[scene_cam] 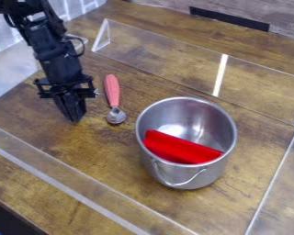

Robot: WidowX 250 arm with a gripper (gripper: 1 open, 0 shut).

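My black gripper (69, 108) hangs low over the wooden table at the left, shut, with nothing visible between its fingers. Just to its right lies a utensil with a pink-red handle (111, 90) and a silver head (117, 115). At the right stands a silver metal pot (211, 119) with a wire handle, holding a red cylindrical object (180, 151).
The wooden table (100, 174) has open space in front of the gripper and at the back right. Pale strips (222, 75) cross its surface, and a small white triangular piece (102, 35) is near the back left.
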